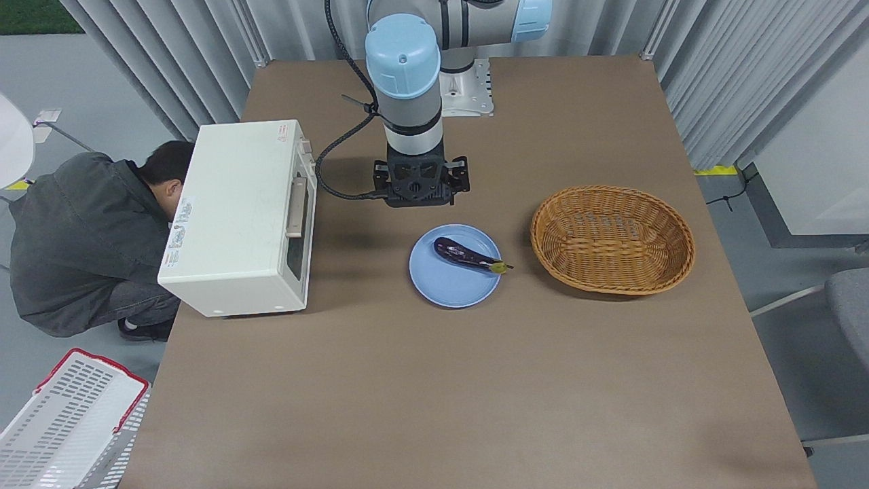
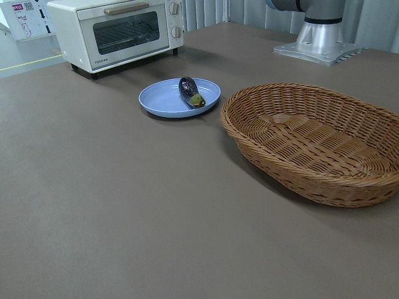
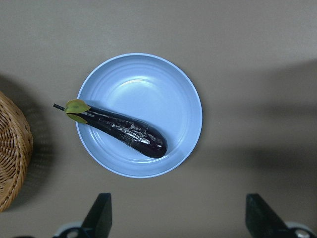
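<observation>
A dark purple eggplant (image 1: 464, 254) with a green stem lies on a light blue plate (image 1: 440, 285) in the middle of the table; the wrist view shows the eggplant (image 3: 130, 130) angled across the plate (image 3: 148, 84). My gripper is open, its two black fingers wide apart and empty at the lower edge of the wrist view. In the front view it hangs above the table, just behind the plate. A round-cornered wicker basket (image 1: 612, 240) stands right of the plate and is empty.
A white toaster oven (image 1: 225, 220), door shut, stands on the left of the table. A person (image 1: 98, 244) crouches on the floor beside the table's left side. The near half of the table is clear.
</observation>
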